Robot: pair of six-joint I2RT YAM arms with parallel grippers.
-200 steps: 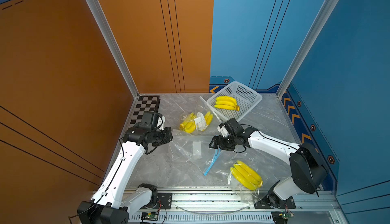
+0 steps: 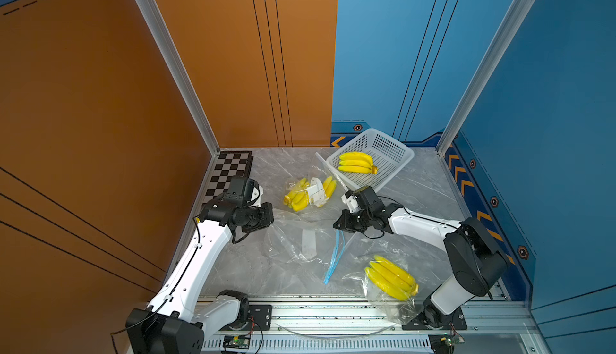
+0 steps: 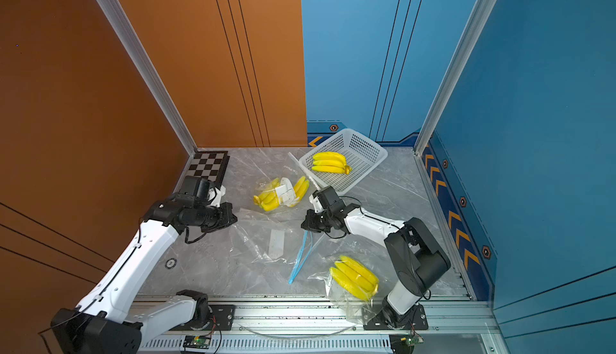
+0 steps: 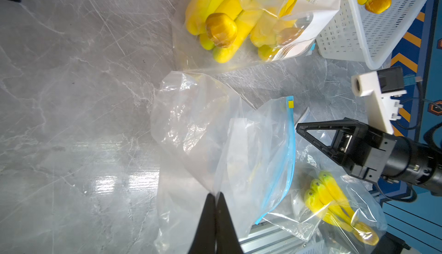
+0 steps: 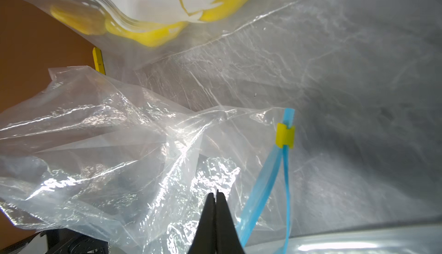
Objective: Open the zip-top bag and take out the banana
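Note:
A clear, flat-looking zip bag (image 2: 292,241) lies between my arms, with no banana visible in it. Its film gathers into a fold at the fingertips of my left gripper, which is shut on it. Beside the bag's blue zip strip (image 4: 292,152), my right gripper is shut, with nothing showing between its fingers. Below the yellow slider (image 5: 285,135) the two blue strips stand apart. One banana bunch (image 2: 391,277) is in clear film near the front right, and another bagged bunch (image 4: 225,19) lies behind the clear bag.
At the back, a pale basket (image 2: 397,155) holds a bare banana bunch (image 2: 356,163). A checkered board (image 2: 226,169) lies at the back left. The grey table (image 2: 243,270) is free at the front left.
The right gripper's fingers have gone from open to shut. The left gripper has barely moved.

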